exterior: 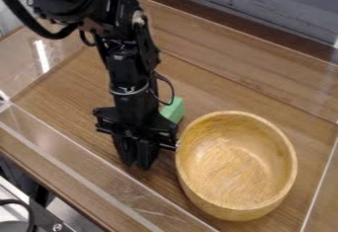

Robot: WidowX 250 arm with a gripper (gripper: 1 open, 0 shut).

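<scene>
My black gripper (140, 147) is low over the wooden table, just left of a yellow bowl (238, 167). Its fingertips are dark and down at the tabletop; whether they are open or closed on anything is hard to make out. A green block (173, 110) sits behind the gripper, partly hidden by it, near the bowl's back left.
The wooden tabletop (251, 78) is clear toward the back and right. A grey wooden wall runs along the back. The table's front edge crosses the lower left, with metal frame parts beyond it.
</scene>
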